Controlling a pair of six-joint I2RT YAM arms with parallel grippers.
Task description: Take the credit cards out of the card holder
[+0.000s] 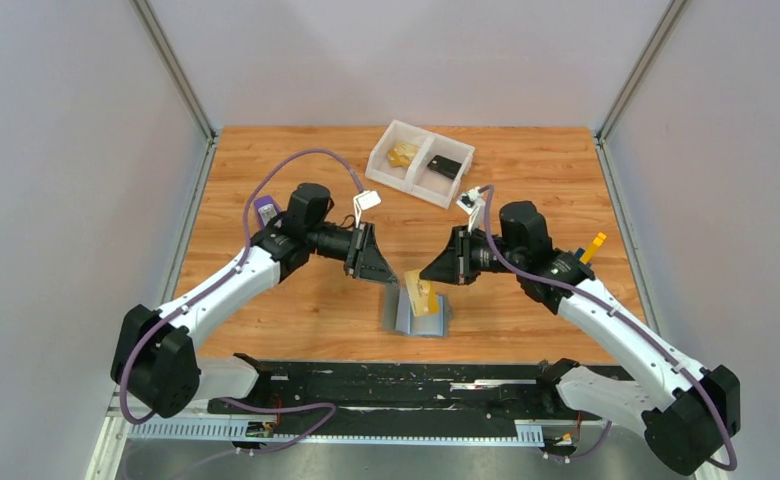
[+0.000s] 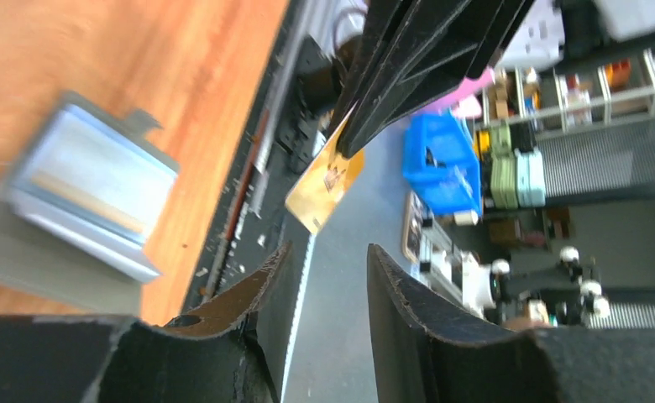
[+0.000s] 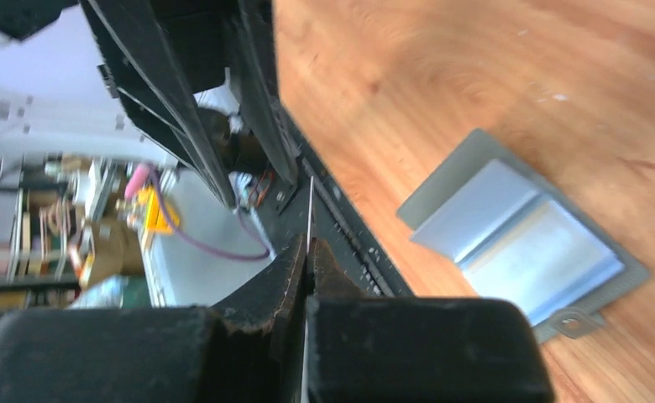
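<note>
A gold card (image 1: pixel 420 294) hangs over the card holder, with my right gripper (image 1: pixel 425 276) shut on its upper edge. The same card (image 2: pixel 327 186) shows broadside in the left wrist view, and in the right wrist view the card (image 3: pixel 311 211) is a thin line seen edge-on. My left gripper is open with bare fingers, just left of the card and apart from it. Beneath both, the card holder (image 1: pixel 403 318) lies spread on the table near the front; its pale pockets (image 3: pixel 532 248) show in the right wrist view.
At the back stands a white two-part tray (image 1: pixel 421 162), with gold items in its left part and a black item in its right. Something purple (image 1: pixel 265 208) lies by the left arm, and a yellow object (image 1: pixel 594 246) is beside the right arm. Bare table surrounds the holder.
</note>
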